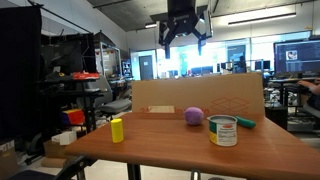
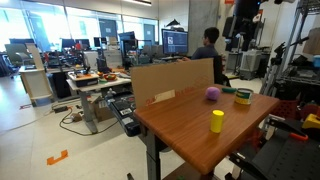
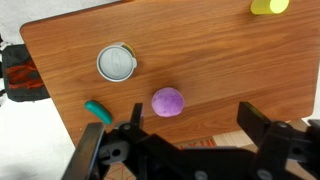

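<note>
My gripper (image 1: 184,48) hangs high above the table, its fingers spread with nothing between them. Below it in the wrist view lies a round purple object (image 3: 168,102), apart from the fingers. A closed tin can (image 1: 223,130) stands near the table's front right, and a green object (image 1: 245,122) lies behind it. On the left part of the table is an upright yellow cylinder (image 1: 117,130). A light patch shows on the cardboard toward the back, partly covered by the gripper in the wrist view.
A cardboard panel (image 2: 178,77) stands along the back of the brown table (image 2: 170,121). Bare tabletop separates the yellow cylinder from the can and the purple object. A person (image 2: 211,45) is in the background.
</note>
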